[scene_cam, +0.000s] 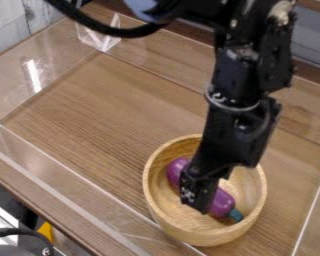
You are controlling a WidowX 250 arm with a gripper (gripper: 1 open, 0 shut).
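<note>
A light wooden bowl (203,228) sits on the tabletop at the lower middle of the camera view. In it lies a purple object with a teal tip (222,202), perhaps a toy eggplant or similar, partly hidden by the black gripper (216,180). The gripper hangs down over the bowl with its fingers low around the purple object, open; whether they touch it is hard to tell.
The wooden tabletop (96,120) is clear to the left and behind. A clear plastic piece (99,32) is at the back left. Dark cables show at the lower left and top.
</note>
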